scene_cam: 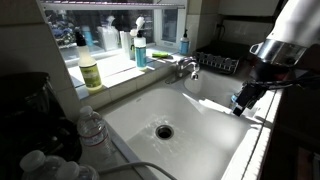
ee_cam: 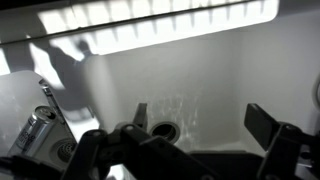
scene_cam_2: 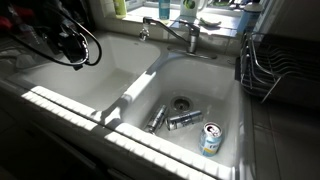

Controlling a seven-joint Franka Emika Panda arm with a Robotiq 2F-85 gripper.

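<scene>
My gripper hangs over the sink with its two fingers wide apart and nothing between them. Below it in the wrist view lies the bare floor of one basin, with its drain (ee_cam: 166,131). In the other basin, exterior view 2 shows a blue-and-yellow can (scene_cam_2: 210,138) standing up. Two silvery cans lie beside it, one (scene_cam_2: 185,119) near the drain and the other (scene_cam_2: 155,119) closer to the divider. At the left of the wrist view is a silvery can (ee_cam: 36,130). Exterior view 1 shows my gripper (scene_cam: 249,107) partly covering the blue can.
The faucet (scene_cam_2: 170,25) rises behind the sink divider (scene_cam_2: 128,98). A dish rack (scene_cam_2: 285,65) stands to the right in exterior view 2. Soap bottles (scene_cam: 88,66) line the sill, and water bottles (scene_cam: 92,130) crowd the left counter. The empty basin (scene_cam: 175,110) is clear.
</scene>
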